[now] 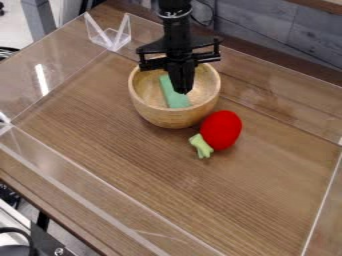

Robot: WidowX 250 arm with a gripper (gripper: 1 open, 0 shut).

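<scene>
My black gripper (178, 76) hangs over a light wooden bowl (150, 110) near the upper middle of the view, its fingertips low over the bowl and close together. A pale green object (174, 98) lies inside the bowl below the fingertips; whether they touch it I cannot tell. A red object (222, 128) with a pale green part (202, 146) lies on the table just outside the bowl, at its lower right.
The wooden table (134, 190) is clear across the front and right. A clear plastic object (107, 32) stands at the back left. A dark ledge runs along the back right.
</scene>
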